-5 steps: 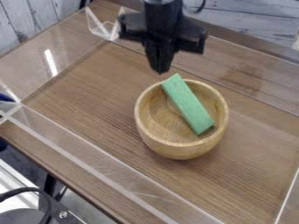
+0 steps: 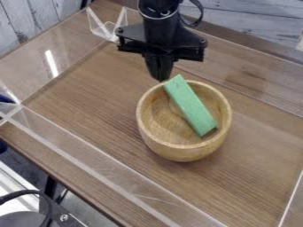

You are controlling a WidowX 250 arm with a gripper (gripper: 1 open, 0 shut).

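A round wooden bowl (image 2: 176,142) sits on the wooden table, holding a green rectangular block (image 2: 190,105) tilted along its right side. My black gripper (image 2: 159,71) hangs just above the bowl's back-left edge, pointing down, with its fingertips near the upper end of the block. Whether it is open or shut is hard to see.
The wooden table (image 2: 83,106) is mostly clear around the bowl, with clear plastic panels around it. A whitish wall is at the back, and a grey and black device (image 2: 35,217) is at the lower left.
My gripper has come slightly lower over the last second. The bowl and block look unmoved.
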